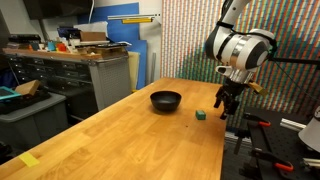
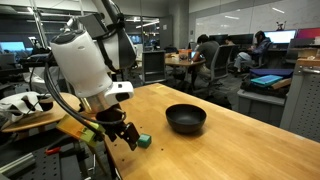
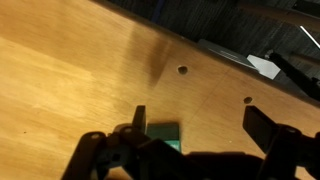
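A small green block [image 1: 200, 115] lies on the wooden table, with a black bowl [image 1: 166, 101] farther back. In exterior view 2 the block [image 2: 144, 141] sits just beside my gripper, and the bowl [image 2: 186, 119] stands beyond it. My gripper is open: its two dark fingers stand wide apart in the wrist view, with bare table between their tips. At the bottom of that view the block [image 3: 165, 132] shows partly, close to the left finger, the rest covered by the gripper's body. From exterior view 1, the gripper [image 1: 228, 103] hangs low over the table, right of the block.
The table's edge [image 3: 240, 62] and a dark gap run across the top of the wrist view. Left of the block, the wooden table [image 1: 110, 130] is broad and clear. A cabinet [image 1: 75, 75] stands behind.
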